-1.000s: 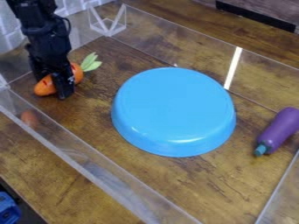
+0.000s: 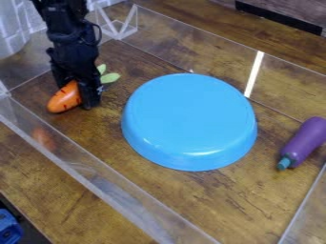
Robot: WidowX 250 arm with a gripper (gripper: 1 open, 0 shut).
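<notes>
The black gripper (image 2: 79, 88) is lowered at the left of the tray, over an orange toy carrot (image 2: 61, 99) with pale green leaves (image 2: 109, 78). Its fingers are around or against the carrot; whether they are closed on it is hidden.
A large blue round lid or dish (image 2: 189, 120) fills the middle. A purple toy eggplant (image 2: 300, 143) lies at the right. Clear plastic walls (image 2: 90, 179) edge the wooden floor, which has free room at the front and back.
The gripper has moved a little right and down in the picture, and the carrot has shifted, its orange end now lower and more upright in angle.
</notes>
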